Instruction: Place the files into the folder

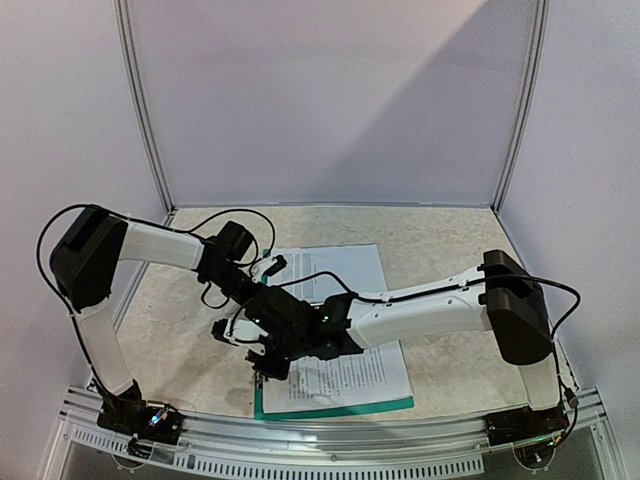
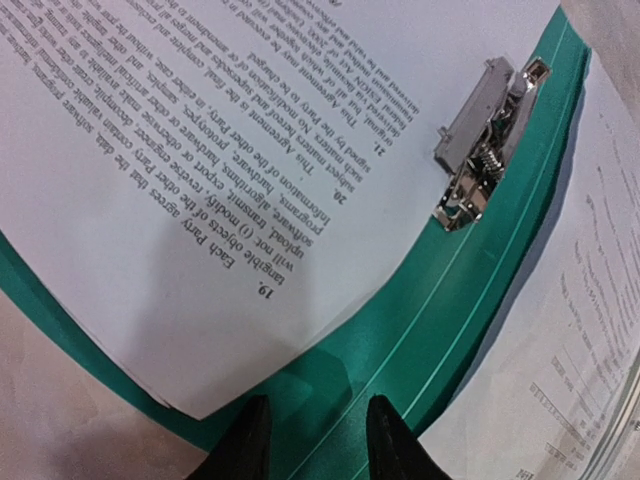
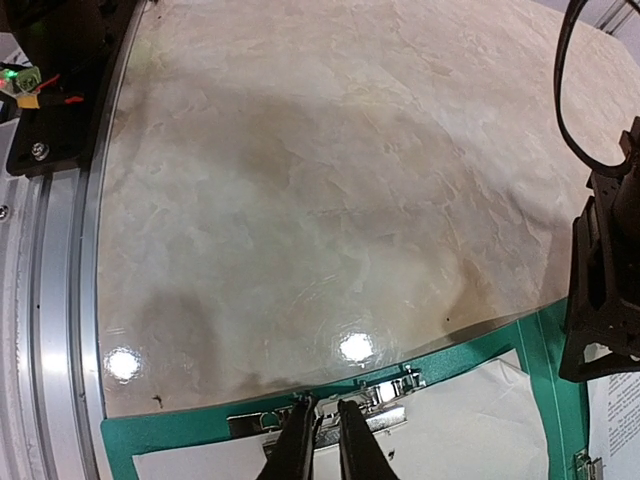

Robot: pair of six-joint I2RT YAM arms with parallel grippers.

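Observation:
A green folder (image 1: 330, 411) lies spread open, white printed sheets on both halves. In the left wrist view, a metal clip (image 2: 490, 145) lies near the fold beside one stack of sheets (image 2: 220, 150); the other stack (image 2: 570, 340) is across the fold. My left gripper hovers over the green by the fold, fingers apart and empty. At the folder's left edge, a second clip (image 3: 385, 405) sits on the front sheets (image 3: 480, 415). My right gripper is right at this clip, fingers slightly apart; contact is unclear.
The two arms are close together above the folder's left side. Bare table (image 1: 180, 350) lies to the left, with more (image 1: 460, 370) to the right. A metal rail (image 1: 300, 450) runs along the front.

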